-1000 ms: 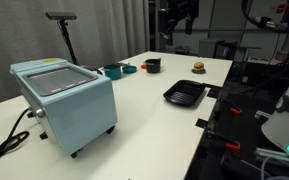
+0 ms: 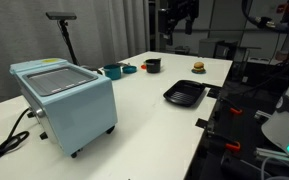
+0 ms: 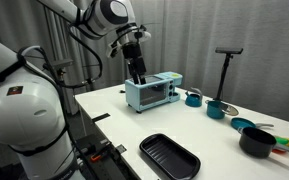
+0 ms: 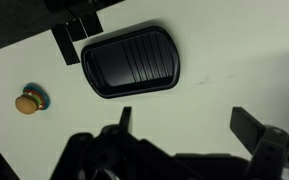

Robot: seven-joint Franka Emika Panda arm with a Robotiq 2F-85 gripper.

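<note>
High above the table, my gripper stands open, its two fingers spread wide in the wrist view with only bare tabletop showing between them. Below it lies a black rectangular tray with ridges point(image 4: 134, 62), apart from the fingers. That same black tray point(image 2: 186, 94) rests near the table's edge by the arm's base in exterior view 1. A burger-like toy point(image 4: 31, 98) sits on the table to the left in the wrist view. In exterior view 1 the gripper point(image 2: 178, 40) hangs well over the tabletop, touching nothing.
A light blue toaster oven point(image 2: 72, 105) stands at the left in exterior view 1. Farther off are a teal pot point(image 3: 215, 109), a blue kettle point(image 3: 193, 97) and a black pot point(image 3: 256, 142). Open white table lies between the oven and the tray.
</note>
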